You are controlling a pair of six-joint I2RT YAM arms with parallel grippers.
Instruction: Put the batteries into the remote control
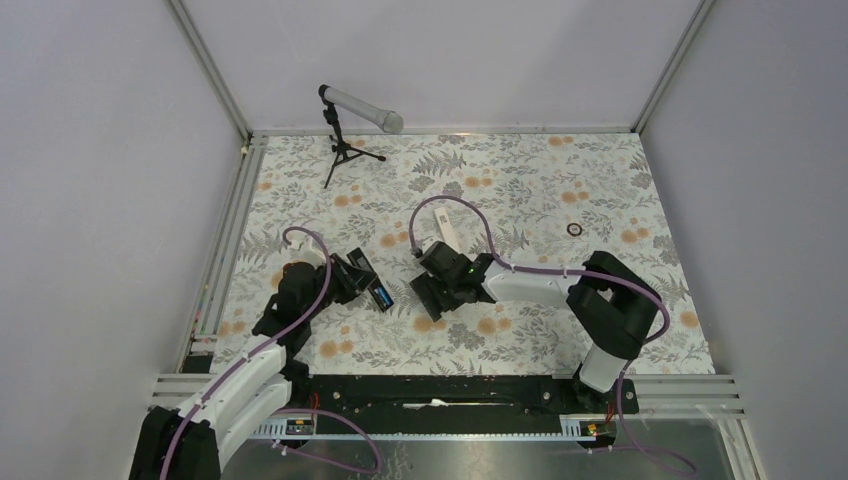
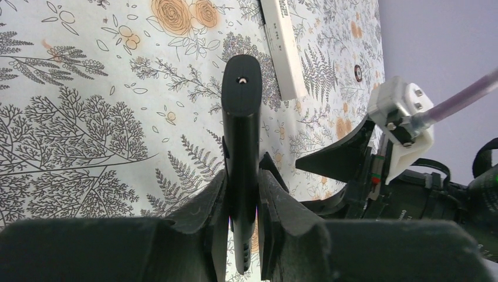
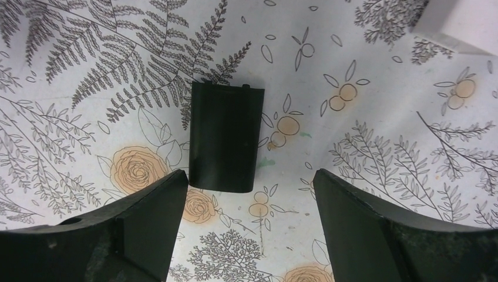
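My left gripper is shut on the black remote control (image 2: pixel 242 111), which stands edge-on between its fingers. From above, the remote (image 1: pixel 382 294) slants away from that gripper and shows a small blue patch near its lower end. A black battery cover (image 3: pixel 226 138) with two small tabs lies flat on the table. My right gripper is open above it. The cover is nearer the left finger (image 3: pixel 132 226), and clear space separates it from the right one. Whether batteries sit in the remote cannot be made out.
A white box (image 1: pixel 447 230) lies just behind the right gripper. The microphone (image 1: pixel 362 108) on its small tripod stands at the back left, and a dark ring (image 1: pixel 574 229) lies far right. Patterned table is otherwise bare at the back and to the right.
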